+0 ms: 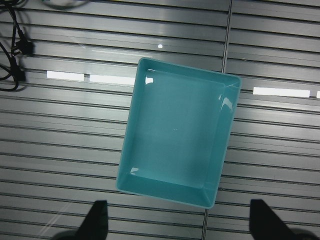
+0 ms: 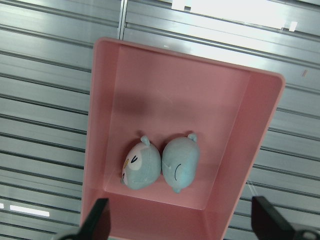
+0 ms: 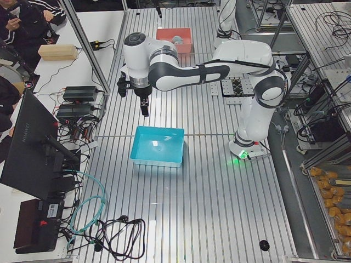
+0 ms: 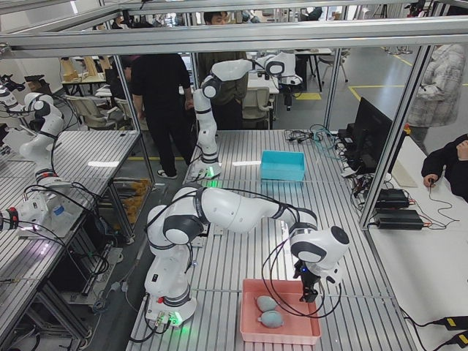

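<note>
An empty teal bin [image 1: 175, 130] lies on the slatted metal table beneath my left gripper, whose fingers stand wide apart with nothing between them. A pink bin [image 2: 175, 95] holds two pale blue-grey plush toys side by side, one with a face and beak [image 2: 141, 167], the other [image 2: 180, 162] with a curved stitched line. My right gripper is above that bin, open, its fingers at the bottom corners of the right wrist view and clear of both toys.
Cables [image 3: 120, 235] lie on the table's near left part. A monitor [image 3: 33, 145] and black electronics boxes line the left side. Bare table [image 3: 203, 208] surrounds the teal bin.
</note>
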